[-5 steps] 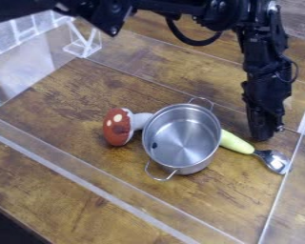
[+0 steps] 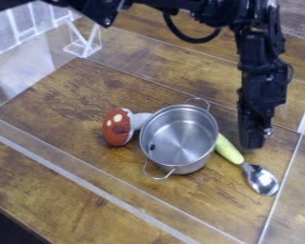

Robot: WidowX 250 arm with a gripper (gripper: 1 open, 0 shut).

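A steel pot (image 2: 178,143) with two handles sits on the wooden table. Right of it lies a spoon (image 2: 259,179) with a pale green handle (image 2: 229,150) that runs up along the pot's side. Just above the spoon, right of the pot, my black gripper (image 2: 254,132) hangs low; it looks shut, with nothing visible between its fingers. A red toy mushroom (image 2: 119,127) with white spots lies against the pot's left side.
Clear plastic rails run along the table's left and right sides. The wood (image 2: 79,86) is bare at the upper left and across the front.
My gripper has moved left, toward the pot. The spoon has shifted left and down, its bowl now lower in view. The pot has shifted slightly left.
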